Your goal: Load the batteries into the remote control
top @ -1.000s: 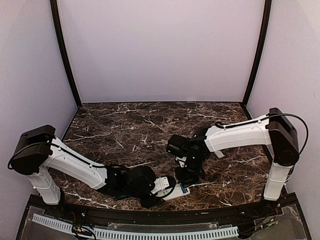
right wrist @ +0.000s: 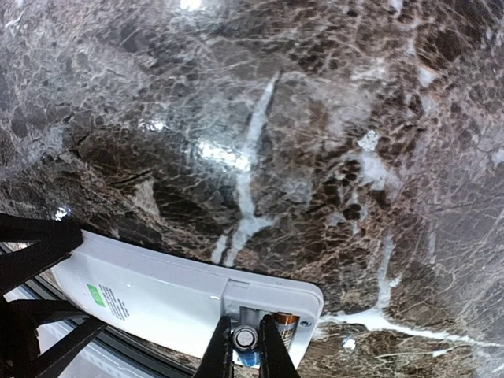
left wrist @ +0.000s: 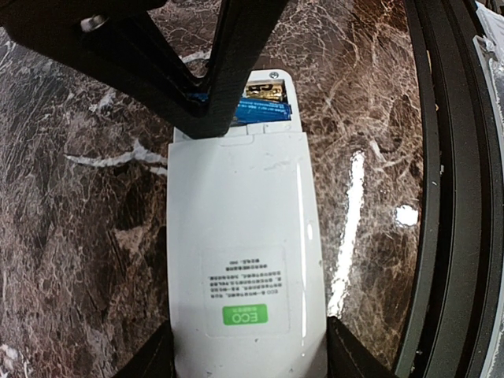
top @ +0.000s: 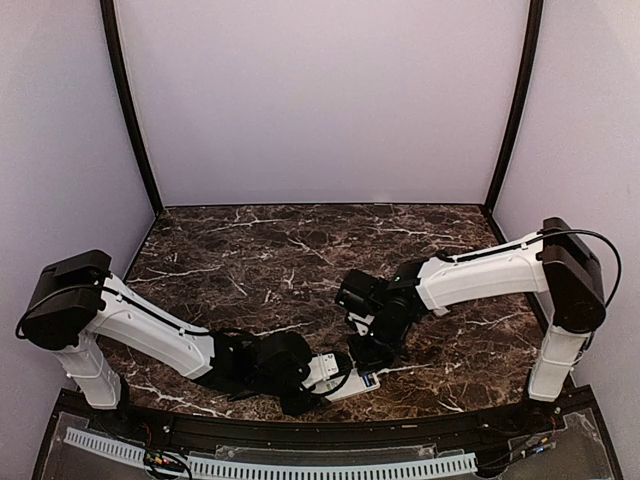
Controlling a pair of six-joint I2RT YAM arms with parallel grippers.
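Observation:
The white remote (left wrist: 244, 205), back up with a green ECO label, is gripped at its lower end by my left gripper. Its battery compartment at the far end is uncovered, showing a gold-topped battery (left wrist: 264, 90) and a blue battery (left wrist: 260, 110). My right gripper is over that compartment, shut on the blue battery, whose round end shows between its fingertips in the right wrist view. In the top view both grippers meet at the remote (top: 350, 385) near the front edge.
The dark marble table (top: 230, 250) is clear at the back and left. A small light object (top: 440, 311) is partly hidden behind the right arm. The table's front rail (left wrist: 441, 236) runs close beside the remote.
The right arm has shifted very slightly to the right over the remote's compartment. The left arm looks unchanged in the top view.

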